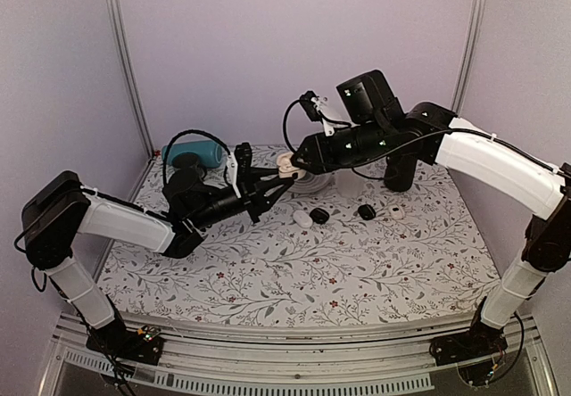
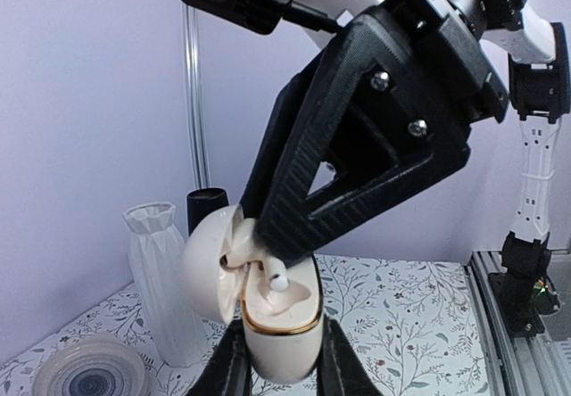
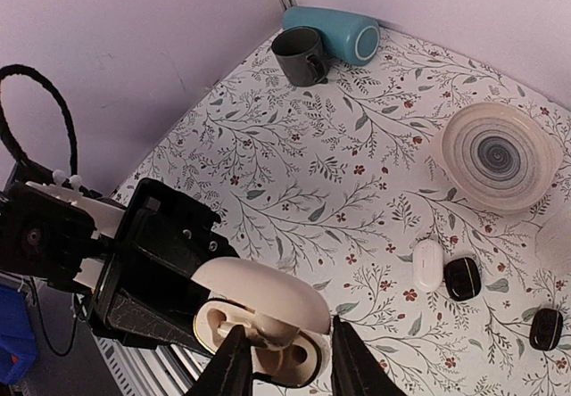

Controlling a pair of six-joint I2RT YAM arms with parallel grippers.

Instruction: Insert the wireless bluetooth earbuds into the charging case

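Observation:
The white charging case is held above the table with my left gripper shut on its base. Its rounded lid stands open, and a gold line rings the base in the left wrist view. My right gripper reaches over the open case from the right, its dark fingers at the wells. A white earbud shows its stem end right beneath those fingertips, over the case's interior. The fingers partly cover the wells, so I cannot tell how deep the earbud sits or whether the other well is filled.
Below on the patterned table lie a small white item, a black one and another black one. Behind stand a round dish, a white vase, a dark mug and a teal cylinder. The table's front is clear.

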